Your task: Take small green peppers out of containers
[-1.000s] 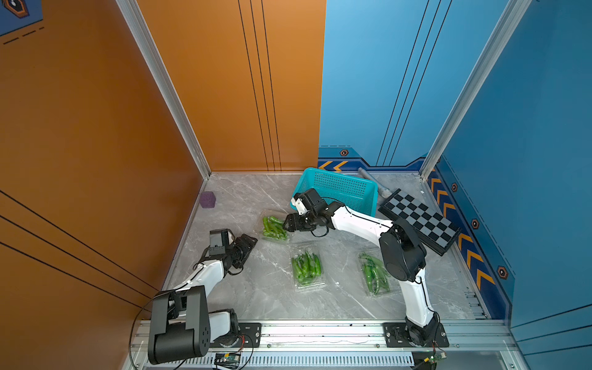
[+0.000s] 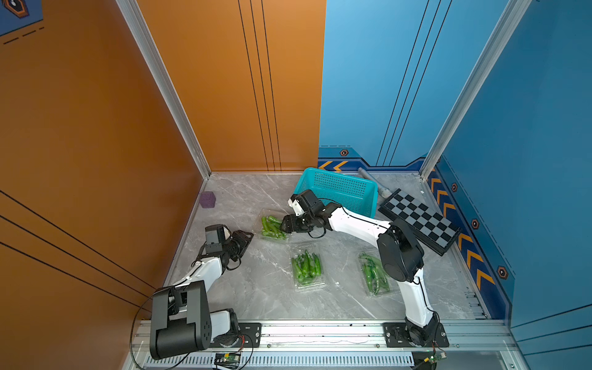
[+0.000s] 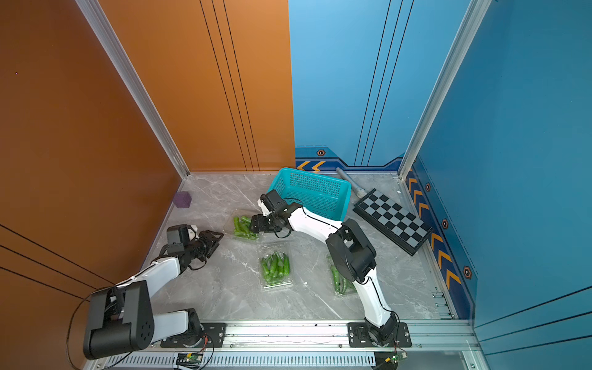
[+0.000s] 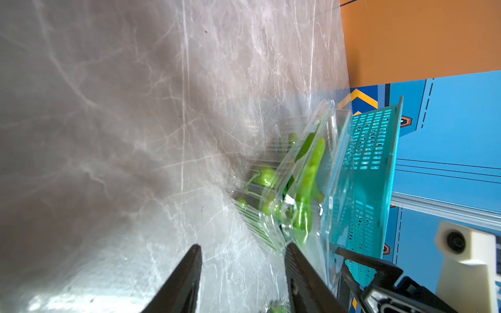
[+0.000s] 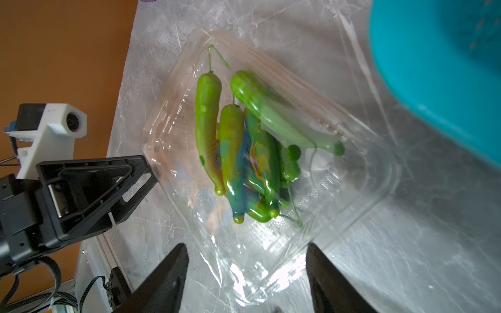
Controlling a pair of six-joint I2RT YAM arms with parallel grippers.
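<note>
Three clear containers of small green peppers rest on the table: back-left (image 2: pixel 270 225), middle (image 2: pixel 306 265) and right (image 2: pixel 373 273). My right gripper is open at the edge of the back-left container, whose peppers (image 5: pixel 231 156) lie inside, nothing between its fingers. My left gripper stands open to the left of that container, low over bare table, its fingers apart and empty.
A teal basket (image 2: pixel 336 178) sits at the back behind my right arm. A checkered board (image 2: pixel 419 219) is at the right, a purple block (image 2: pixel 207 198) at the back left. The table's back-left corner is clear except for the purple block.
My left gripper and arm have shifted slightly, moving back and a little left from a second ago. My right arm and the containers look almost unchanged.
</note>
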